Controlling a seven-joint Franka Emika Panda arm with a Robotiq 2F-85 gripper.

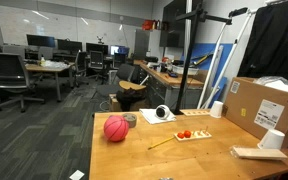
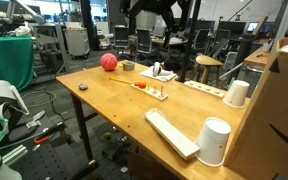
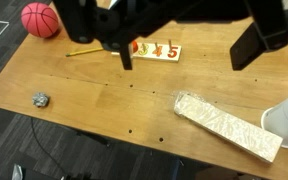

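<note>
Above the wooden table point(image 2: 109, 98) my gripper hangs with its dark fingers wide apart, nothing between them. Under it in the wrist view lie a white board point(image 3: 156, 51) with numbers and small coloured pegs, and a long pale block point(image 3: 227, 127). A white cup point(image 3: 286, 120) stands beside the block's right end, partly cut off by the frame edge. The red ball point(image 3: 40, 20) is at upper left, with a thin yellow stick point(image 3: 84, 51) between it and the board.
A large cardboard box point(image 1: 246, 105) stands at the table's right end. A second white cup point(image 2: 236, 94) and a white and black headset-like thing point(image 1: 164, 113) sit toward the back. A small grey thing point(image 3: 41, 100) lies near the front edge. Bare table separates the board and block.
</note>
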